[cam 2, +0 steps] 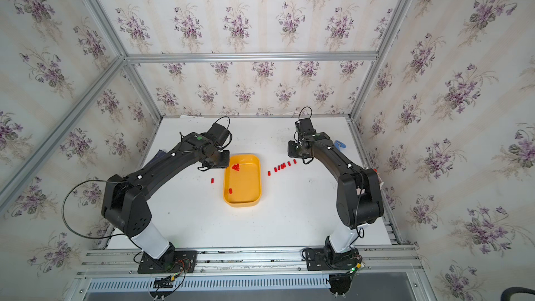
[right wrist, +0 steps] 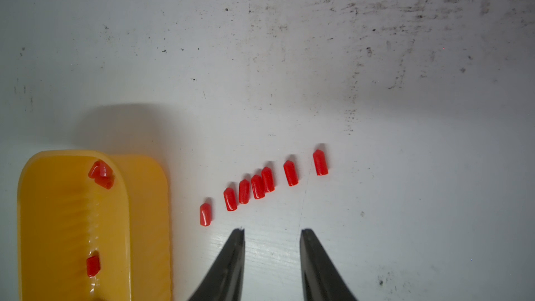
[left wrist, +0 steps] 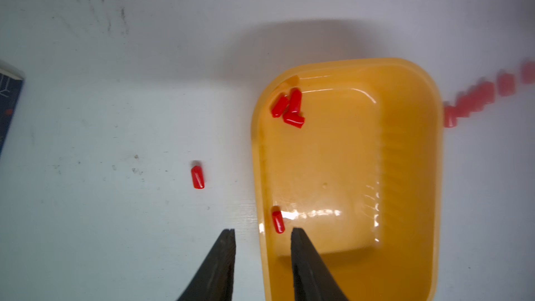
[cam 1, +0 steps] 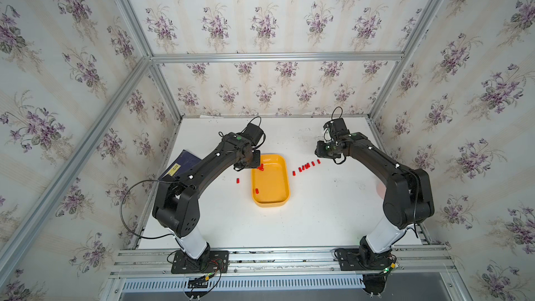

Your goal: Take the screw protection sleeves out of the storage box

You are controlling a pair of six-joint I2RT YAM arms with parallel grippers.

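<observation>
A yellow storage box (left wrist: 345, 172) holds three red sleeves (left wrist: 295, 100) clustered in its back-left corner and one sleeve (left wrist: 278, 221) by its left wall, lower down. A single sleeve (left wrist: 197, 177) lies on the table left of the box; several more (right wrist: 291, 172) form a slanting row to its right. My left gripper is open and empty above the box's left side. My right gripper hangs over the table below the row, its fingers apart with nothing between them.
A dark flat object (cam 1: 179, 165) lies at the table's left edge. The white table (cam 2: 306, 200) is bare behind the box and in front of the row. A pale pink item sits at the far right, partly behind the right arm.
</observation>
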